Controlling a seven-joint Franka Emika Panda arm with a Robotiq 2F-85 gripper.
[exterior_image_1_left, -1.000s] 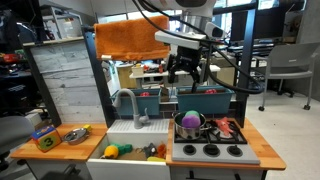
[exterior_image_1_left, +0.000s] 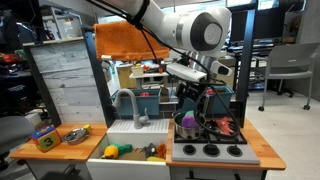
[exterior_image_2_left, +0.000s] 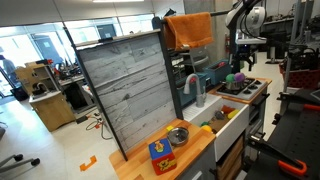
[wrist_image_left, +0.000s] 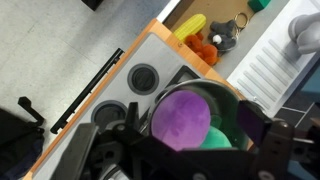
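A metal pot (exterior_image_1_left: 179, 129) stands on the stove (exterior_image_1_left: 214, 151), and a purple rounded object (wrist_image_left: 181, 120) rests inside it. Beside that, also in the pot, lies something green (wrist_image_left: 215, 139). Directly over the pot hangs my gripper (exterior_image_1_left: 191, 103), its fingers spread. From the wrist view the gripper is open around the line of the purple object, with one dark finger (wrist_image_left: 257, 123) at the right. Whether the fingertips touch the purple object cannot be told.
Left of the stove is a sink (exterior_image_1_left: 120, 165) holding toy food, with a faucet (exterior_image_1_left: 133, 105) behind it. A red item (exterior_image_1_left: 225, 126) lies right of the pot. A colourful box (exterior_image_1_left: 45, 138) and a metal bowl (exterior_image_1_left: 76, 135) sit on the left counter.
My arm has come down toward the pot, from well above it to right over it. The purple object stays in the pot.
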